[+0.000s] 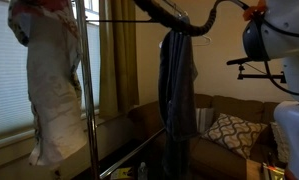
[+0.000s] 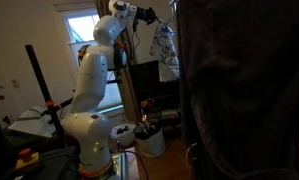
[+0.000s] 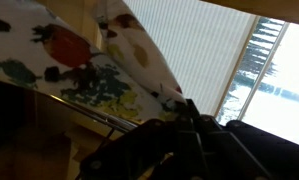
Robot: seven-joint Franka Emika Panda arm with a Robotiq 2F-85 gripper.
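Observation:
A white floral garment [image 1: 54,85] hangs at the upper left of exterior view 1, beside a metal pole [image 1: 88,100]. In the wrist view, the floral cloth [image 3: 84,65] stretches from the left and narrows toward the dark fingertips of my gripper. The gripper looks shut, with the cloth's edge running in at its tips; how much is between them is hidden. Exterior view 2 has the gripper [image 2: 147,15] high up, close to the hanging pale cloth [image 2: 168,62]. Exterior view 1 leaves the gripper out.
A dark garment [image 1: 177,95] hangs from the rack in the middle. Behind it stands a brown sofa [image 1: 214,150] with a patterned cushion [image 1: 234,133]. A covered window [image 1: 9,80] and a curtain [image 1: 117,60] are at left. Dark cloth [image 2: 244,80] fills the right of exterior view 2.

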